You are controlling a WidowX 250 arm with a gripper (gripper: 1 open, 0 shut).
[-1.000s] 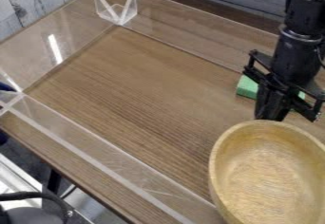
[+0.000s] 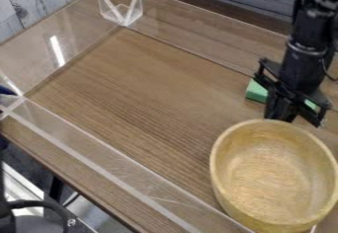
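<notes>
My gripper (image 2: 275, 115) hangs at the right of the table, its dark fingers low, just above the rear rim of a large yellow bowl (image 2: 268, 186). It looks shut, with nothing visible between the fingertips, though they are small in the view. A green block (image 2: 260, 88) lies on the wooden table behind the fingers, partly hidden by them.
The middle and left of the wooden table (image 2: 132, 89) are clear. Transparent panels run along the left and near edges, with a clear bracket (image 2: 122, 10) at the back. A black object (image 2: 27, 219) is at the lower left.
The yellow bowl has shifted slightly up and to the left in the view, and more of it shows. The gripper has moved slightly, staying beside the green block.
</notes>
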